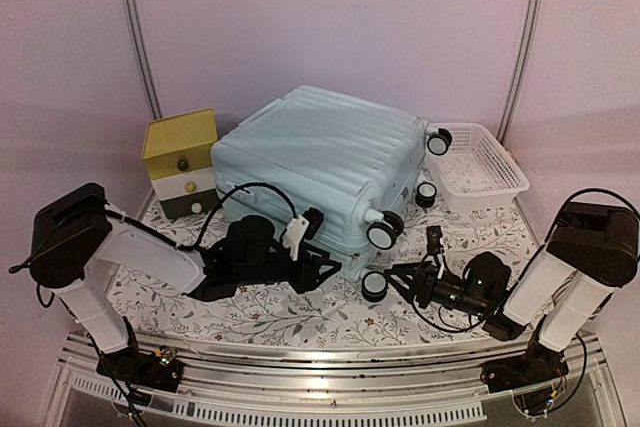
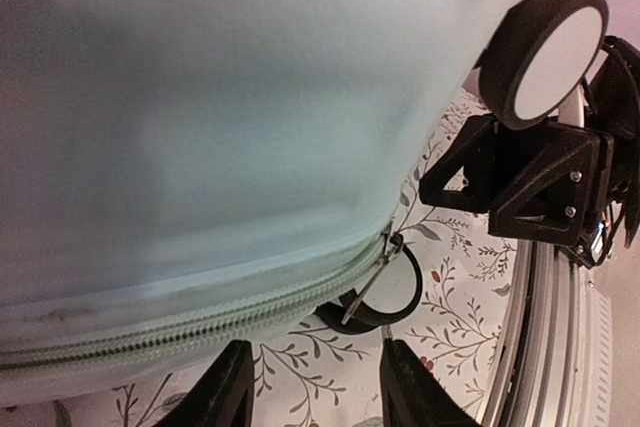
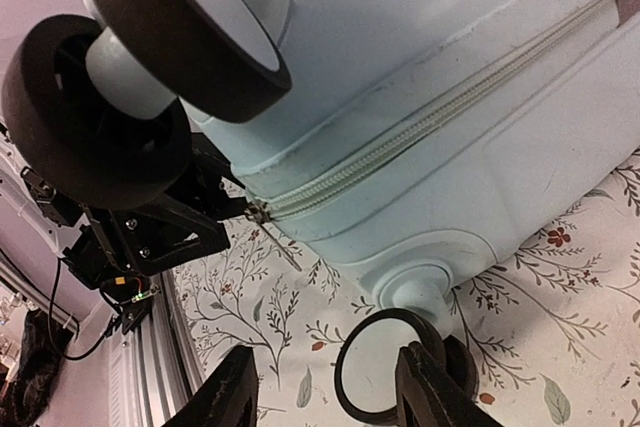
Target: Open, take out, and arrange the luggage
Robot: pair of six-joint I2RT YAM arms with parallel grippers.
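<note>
A pale blue suitcase lies on its side on the floral mat, wheels at its right end. In the left wrist view its zipper runs low along the side to a metal pull at the corner, also seen in the right wrist view. My left gripper is open at the front of the case, below the zipper. My right gripper is open near the front right corner, by the lower wheel. Neither has anything visible between its fingers.
Stacked yellow, white and dark drawer boxes stand at back left. A white basket is behind right, beside the suitcase. Mat is clear along the front edge, above the metal rail.
</note>
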